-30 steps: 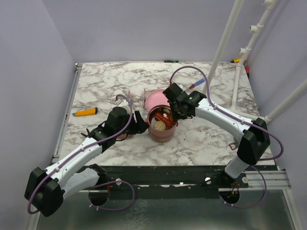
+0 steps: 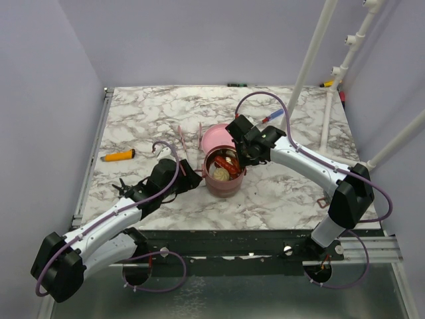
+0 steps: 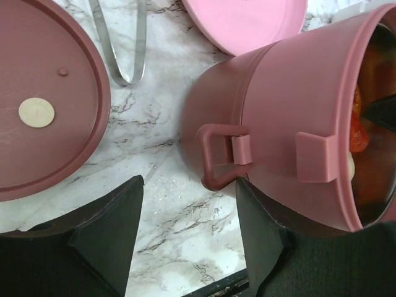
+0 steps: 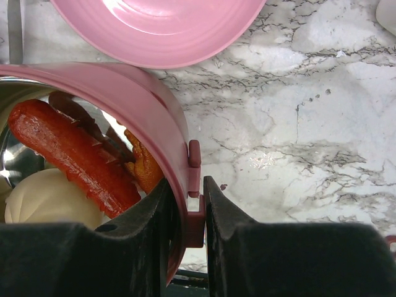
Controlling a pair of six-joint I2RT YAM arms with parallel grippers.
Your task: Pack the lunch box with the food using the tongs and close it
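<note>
The pink lunch box (image 2: 224, 186) stands uncovered on the marble table, beside the pink plate (image 2: 216, 135). Inside it lie a red scored sausage (image 4: 74, 158), a pale bun (image 4: 52, 201) and an orange-brown piece (image 4: 143, 162). My right gripper is shut on the box's right rim, one finger inside the wall and one outside. To the left of the box my left gripper stands part open, its right fingertip close by the side handle (image 3: 226, 154); the gap between its fingers shows table and the end of the handle. A round brown-pink lid (image 3: 62, 136) lies flat on the left.
Metal tongs (image 3: 127, 62) lie between lid and plate. An orange-yellow tube (image 2: 118, 155) rests at the table's left, and a blue-handled item (image 2: 273, 115) behind my right arm. Marble is bare at the back left and front.
My left gripper has shifted slightly and its wrist has turned a little at the box's left side. My right arm and the lunch box look unmoved.
</note>
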